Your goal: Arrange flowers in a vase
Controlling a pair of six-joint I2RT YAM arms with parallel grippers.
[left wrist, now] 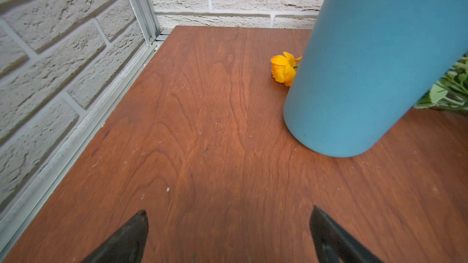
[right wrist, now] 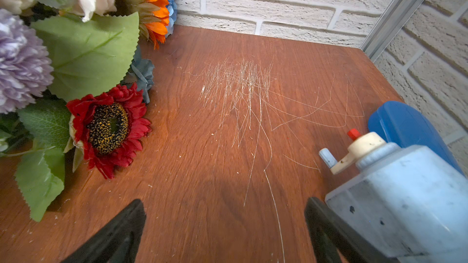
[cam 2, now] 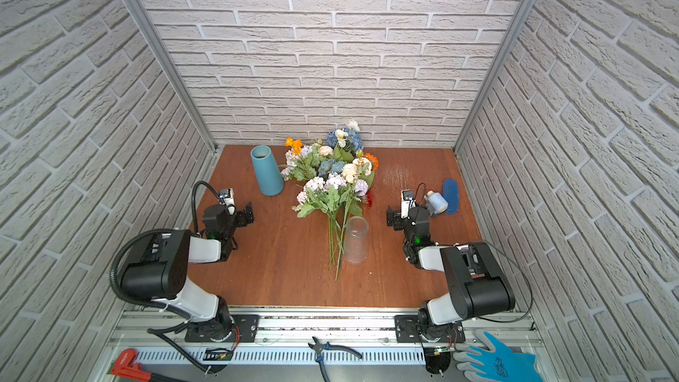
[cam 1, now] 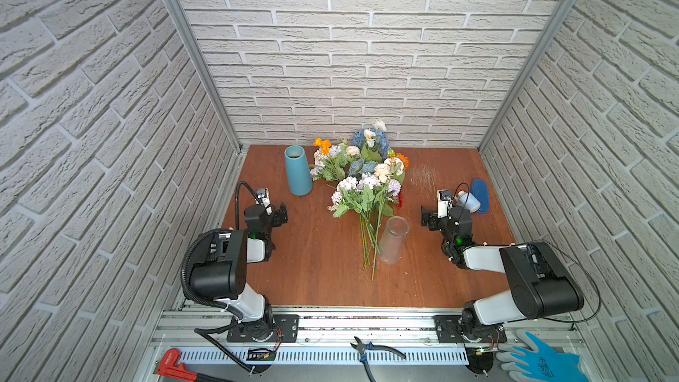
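Observation:
A teal vase (cam 1: 298, 173) stands upright at the back left of the wooden table, just ahead of my left gripper, which is open with nothing between its fingers. A pile of artificial flowers (cam 1: 357, 162) in white, blue, orange, yellow and red lies across the centre back, with long green stems (cam 2: 332, 240) reaching toward the front. A clear glass container (cam 1: 392, 240) is at centre front beside the stems. My right gripper is open and empty, right of the flowers; a red sunflower (right wrist: 109, 126) lies to its front left in the right wrist view.
A pale plastic bottle (right wrist: 399, 194) and a blue object (right wrist: 409, 121) lie at the right edge beside my right gripper. Thin scratches or fibres mark the back right tabletop. Bare table lies at front left. Pliers and a glove lie outside the table at the front.

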